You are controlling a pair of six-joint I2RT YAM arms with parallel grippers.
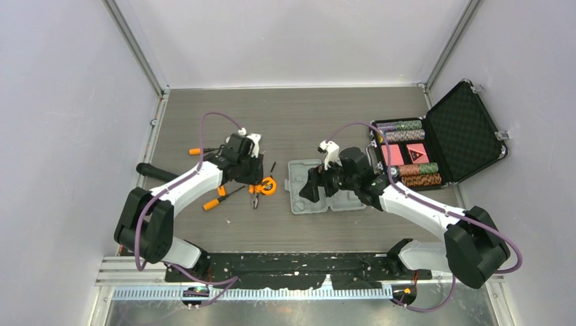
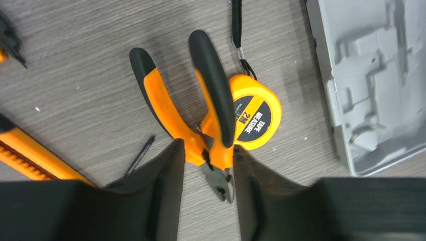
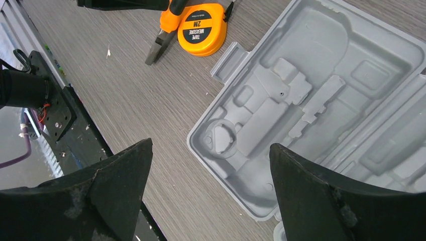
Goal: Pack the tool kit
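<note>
My left gripper (image 1: 253,180) hangs over orange-and-black pliers (image 2: 166,105), its fingertips on either side of them near the pivot. The pliers lie partly over the orange tape measure (image 2: 253,118). An orange utility knife (image 2: 40,155) and a screwdriver (image 1: 212,204) lie nearby, another orange handle (image 1: 195,151) farther back. My right gripper is open, empty, above the left half of the open grey tool case (image 3: 366,50), whose moulded compartments are empty.
An open case of coloured chips (image 1: 407,170) stands at the right wall. A dark cylinder (image 1: 149,171) lies at the left edge. The back and front of the table are clear.
</note>
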